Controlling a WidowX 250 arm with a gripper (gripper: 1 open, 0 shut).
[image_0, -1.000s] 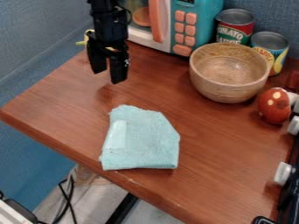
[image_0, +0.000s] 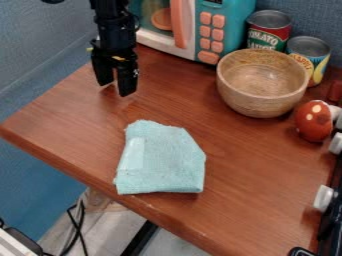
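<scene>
A black gripper (image_0: 115, 78) hangs over the back left of the wooden table (image_0: 80, 130), its two fingers pointing down and apart, with nothing visible between them. A folded light-blue cloth (image_0: 160, 160) lies on the table at front middle. A beige bowl (image_0: 261, 90) sits at the back right.
A teal toy microwave (image_0: 214, 30) stands at the back, beside a tomato can (image_0: 267, 32) and another can (image_0: 307, 55). A red spotted egg-shaped object (image_0: 314, 120) lies at the right, near a black appliance (image_0: 325, 220) on the right edge. The table's left part is clear.
The gripper has shifted slightly left over the last second. The cloth, bowl and other objects have not moved.
</scene>
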